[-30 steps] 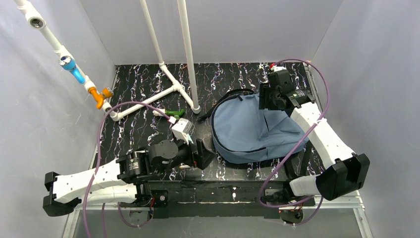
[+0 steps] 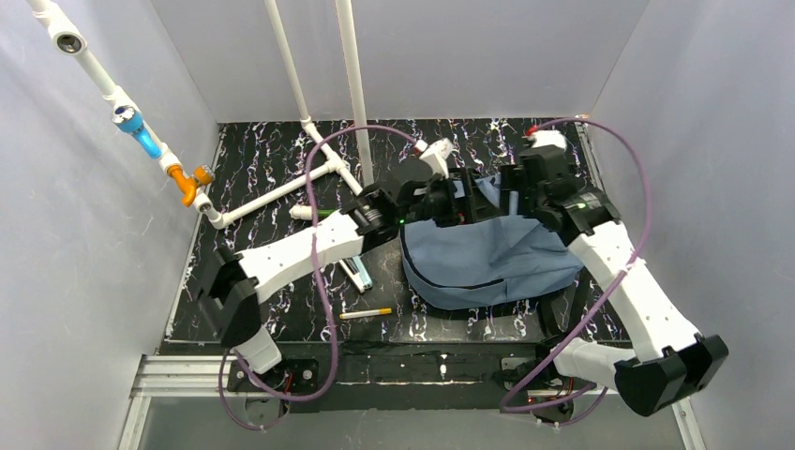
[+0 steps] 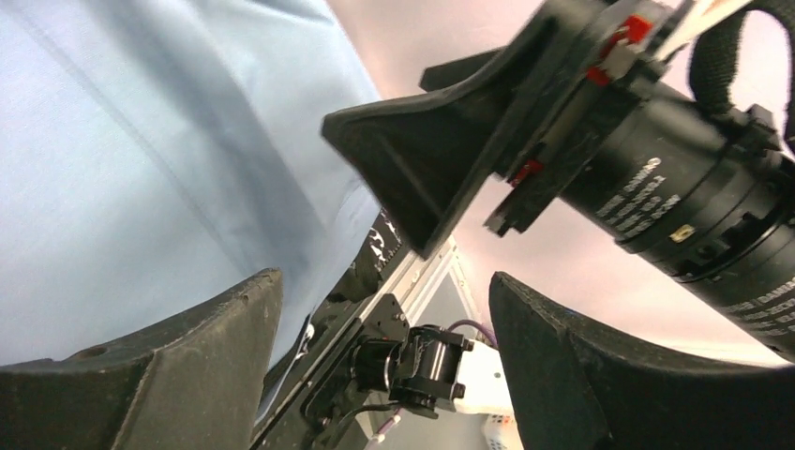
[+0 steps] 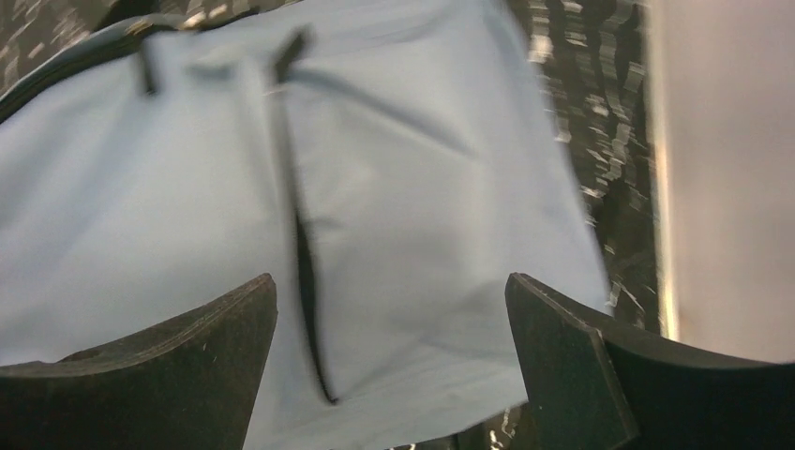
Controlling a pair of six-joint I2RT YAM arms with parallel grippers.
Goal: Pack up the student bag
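The blue bag lies on the right half of the dark marbled table, its dark zip line curving along the left and front. Above the bag's back part, my left gripper has come close to my right gripper. In the left wrist view, its fingers stand apart with nothing held, and the right gripper's black fingers show ahead above the bag cloth. The right wrist view looks down on blue fabric with a dark slit; the fingers there are wide apart and empty.
A white-and-orange pen-like stick lies left of the bag. Light-blue and white slim items and a white-and-green object are partly behind the left arm. White pipes stand at the back left.
My left gripper has swept right and away from the front, from beside the bag to over it. The right gripper went slightly right, while the bag stayed put.
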